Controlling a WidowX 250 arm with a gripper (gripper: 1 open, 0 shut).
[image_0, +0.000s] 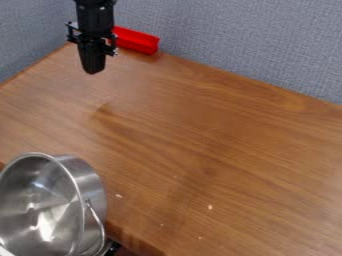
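Observation:
My black gripper (94, 55) hangs over the back left of the wooden table, its fingertips pointing down; whether they are apart or closed I cannot tell. Just right of and behind it lies a long red box-shaped object (139, 41) against the back wall, partly hidden by the arm. A steel pot (40, 205) with a wire handle sits at the front left corner.
The wooden table (227, 140) is bare across its middle and right. Padded grey-blue walls (254, 45) bound it at the back and left.

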